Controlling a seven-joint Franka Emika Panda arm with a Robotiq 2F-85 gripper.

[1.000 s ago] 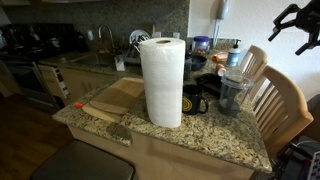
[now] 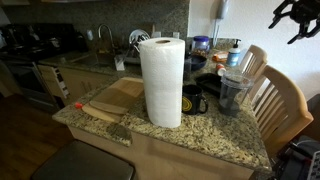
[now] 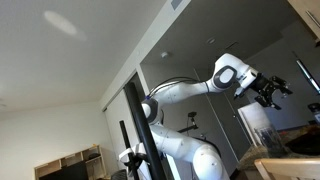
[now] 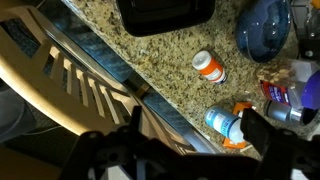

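My gripper (image 2: 286, 29) hangs high at the right in exterior view 1, above the chair and well clear of the counter. In the wrist view the gripper is open, its dark fingers wide apart at the lower edge with nothing gripped. Below it on the granite lie an orange bottle with a white cap (image 4: 209, 66) and a blue-and-white bottle (image 4: 222, 122). A dark tray (image 4: 178, 14) is at the top, and a dark blue bowl-like container (image 4: 262, 32) at upper right. Exterior view 2 shows the gripper (image 3: 268, 92) at the end of the raised white arm.
A paper towel roll (image 2: 163, 84) stands at the counter's front, beside a black mug (image 2: 192, 99) and a clear container (image 2: 234, 92). Wooden chairs (image 2: 286, 105) border the right side. A cutting board (image 2: 118, 96) lies left; a soap bottle (image 2: 234, 54) stands farther back.
The gripper was a little lower at the upper right about a second ago; now it sits slightly higher in exterior view 1. The counter objects look unmoved.
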